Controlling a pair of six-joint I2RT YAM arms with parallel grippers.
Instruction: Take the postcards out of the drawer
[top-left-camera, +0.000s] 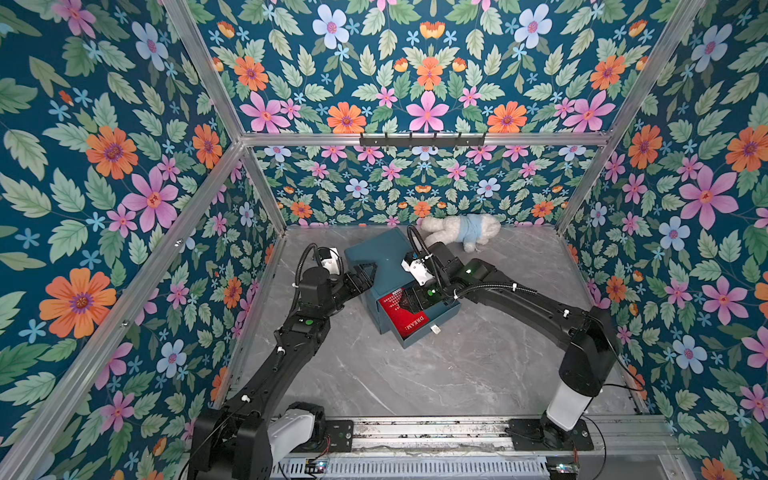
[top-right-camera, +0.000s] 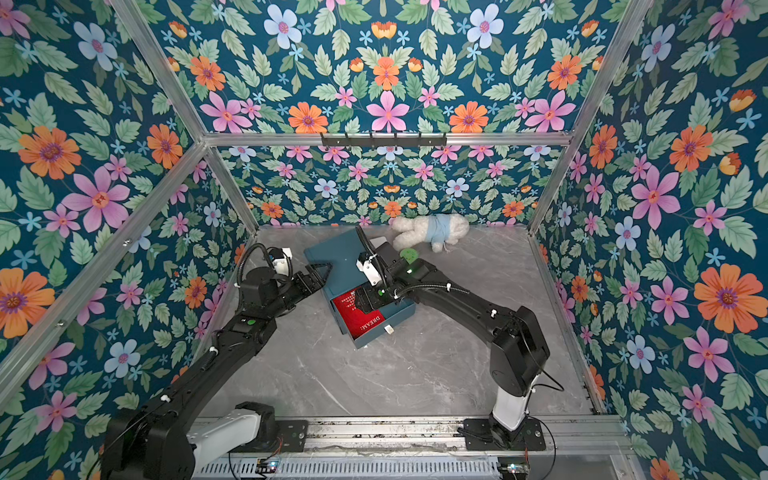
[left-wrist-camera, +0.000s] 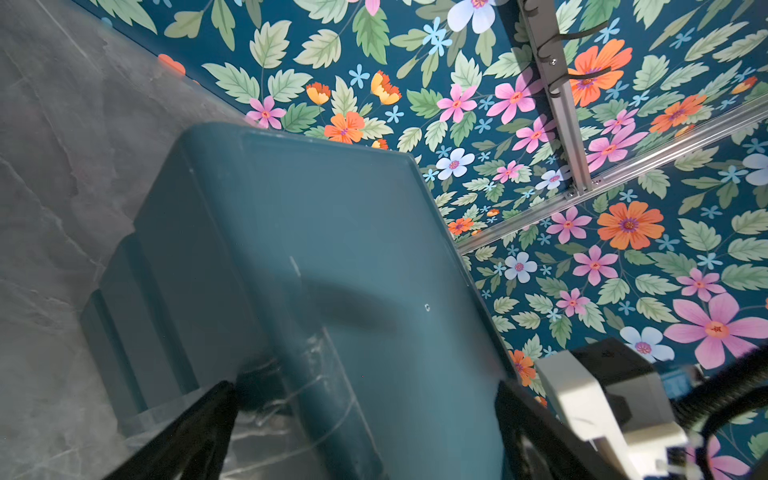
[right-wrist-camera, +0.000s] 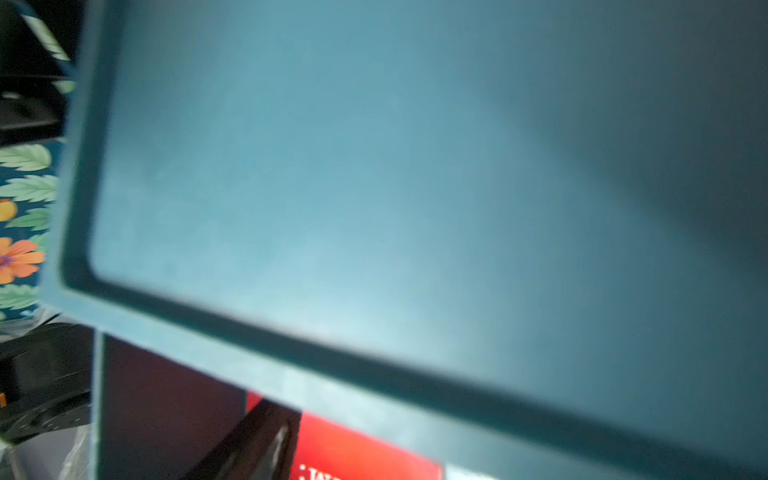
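The teal drawer box (top-left-camera: 382, 254) stands at the table's centre with its drawer (top-left-camera: 416, 339) pulled out to the front. Red postcards with white print (top-left-camera: 409, 321) lie inside the drawer. In the right wrist view, a strip of red card (right-wrist-camera: 352, 452) shows below a rimmed teal panel. My right gripper (top-left-camera: 406, 301) is open over the cards; one dark finger (right-wrist-camera: 260, 444) is visible by the red, the other hidden. My left gripper (top-left-camera: 365, 277) is open at the box's left side, its fingers (left-wrist-camera: 200, 432) spread around an upper edge of the box in the left wrist view.
A white plush toy in light blue (top-right-camera: 436, 230) lies behind the box by the back wall. The grey tabletop (top-left-camera: 472, 368) is clear in front and to the right. My right forearm (top-right-camera: 456, 296) crosses above the table's right half.
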